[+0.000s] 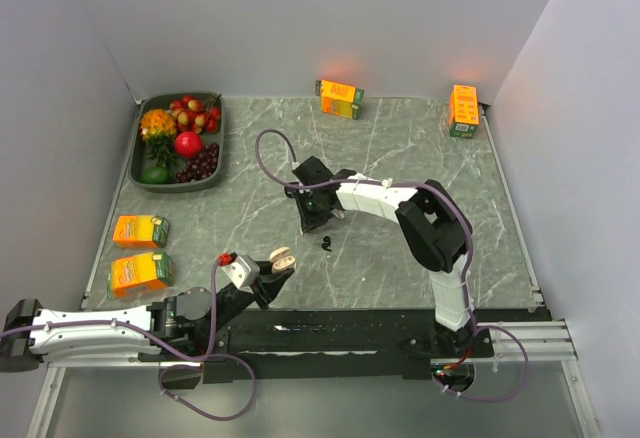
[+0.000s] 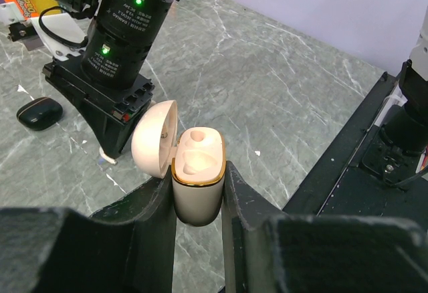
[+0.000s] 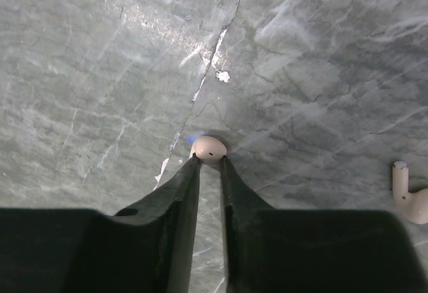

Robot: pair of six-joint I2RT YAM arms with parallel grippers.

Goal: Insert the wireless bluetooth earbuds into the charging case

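My left gripper is shut on the open white charging case [image 2: 197, 162], its lid raised and two wells visible; from above it shows at the lower middle [image 1: 282, 258]. My right gripper is low on the marble table, its fingertips either side of a pinkish-white earbud [image 3: 208, 147]; whether they are closed on it is unclear. A second earbud [image 3: 409, 199] lies to the right in the right wrist view.
A black earbud charging case [image 2: 39, 112] lies near the right gripper. Small dark pieces [image 1: 326, 244] lie mid-table. A fruit tray [image 1: 180, 184] and yellow boxes [image 1: 140, 230] stand around the edges; the right side is clear.
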